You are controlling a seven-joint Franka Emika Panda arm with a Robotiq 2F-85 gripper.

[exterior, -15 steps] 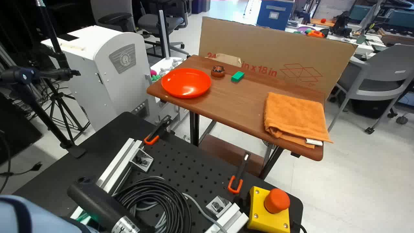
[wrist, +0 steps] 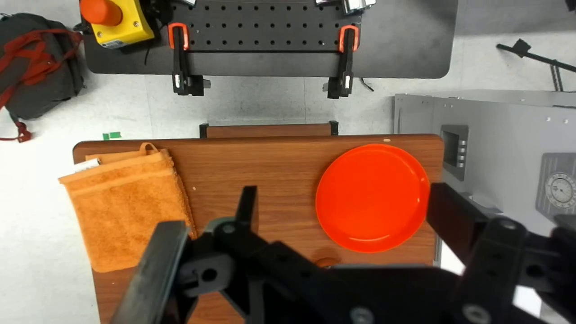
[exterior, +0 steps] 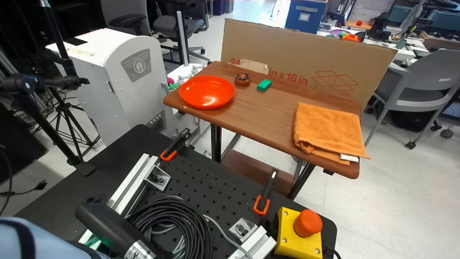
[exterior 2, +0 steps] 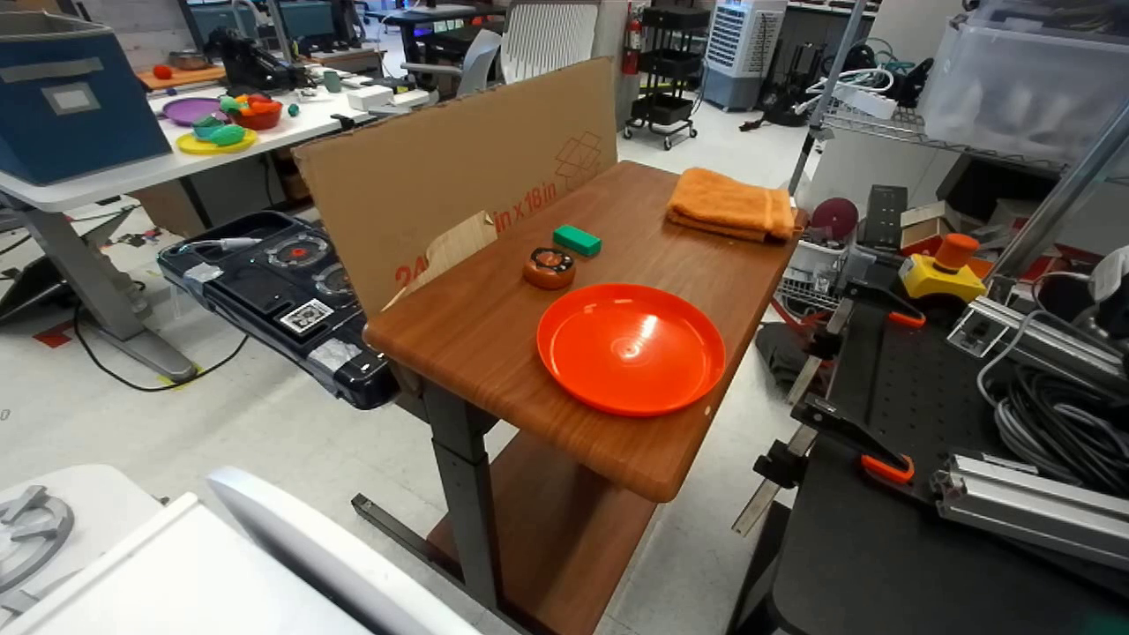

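Observation:
A shallow round red-orange plate [exterior: 207, 92] rests at one end of the brown table [exterior 2: 474, 349]. Close to it sit a small brown round container [exterior 2: 549, 269] with a dark patterned top and a green block [exterior 2: 578, 240]. Folded orange cloth [exterior: 328, 130] covers the table's other end, a white tag at its edge. In the wrist view my gripper stands open above the table, its fingers wide apart and nothing held. The plate [wrist: 372, 198] shows between them; the gripper's body hides the green block and most of the brown container. Neither exterior view shows the gripper.
A cardboard sheet [exterior: 297, 60] stands upright along the table's far edge. The black bench [exterior: 207, 181] with clamps, coiled cable and a yellow box with a red button [exterior: 302, 231] lies across a gap. Bare tabletop [exterior 2: 661, 249] separates plate and cloth.

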